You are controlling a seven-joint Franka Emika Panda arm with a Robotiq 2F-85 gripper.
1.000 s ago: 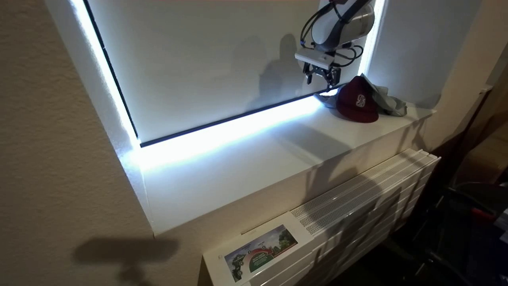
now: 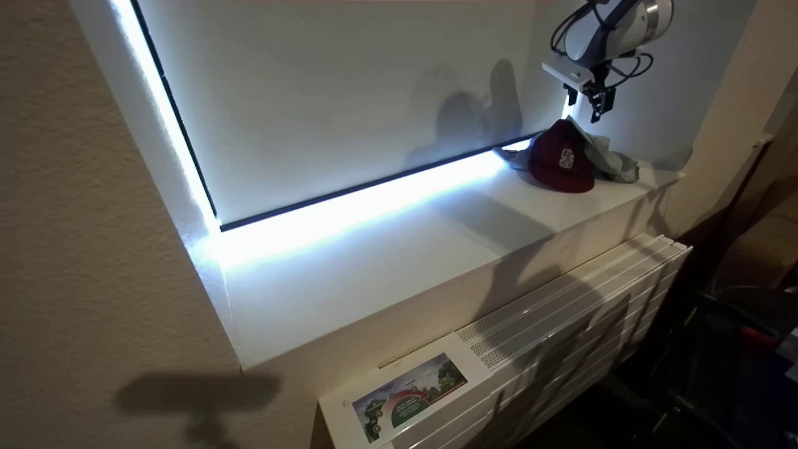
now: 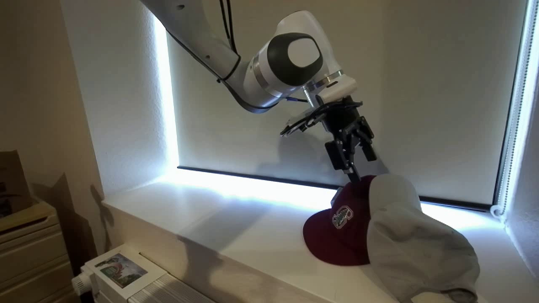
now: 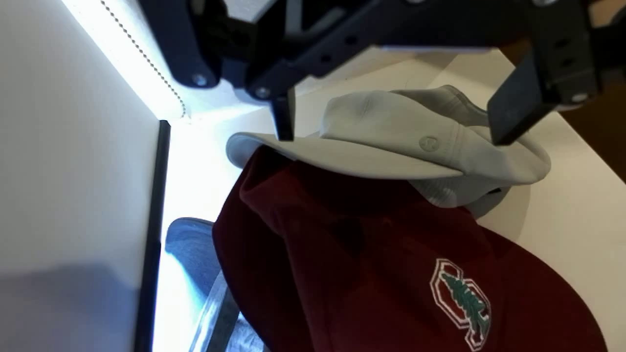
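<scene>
A maroon cap [image 3: 343, 222] with a tree emblem rests on the windowsill, its brim towards the sill's front. Against it leans a light grey cap [image 3: 419, 242], whose brim [image 4: 352, 157] lies along the maroon crown in the wrist view. Behind the maroon cap, a blue-grey item [image 4: 190, 249] shows only in part. Above the caps hangs my gripper, its fingers wide apart with nothing held between them. In the wrist view one fingertip [image 4: 284, 120] overlaps the grey brim; whether it touches cannot be told.
The long white windowsill [image 2: 359, 277] is bare to the left of the caps. A lowered blind [image 2: 336, 97] stands close behind them. Below the sill runs a white radiator [image 2: 553, 322] carrying a picture card [image 2: 409, 396].
In exterior view 1 the arm has moved right, from left of the caps to over the maroon and grey ones. The caps stand where they were.
</scene>
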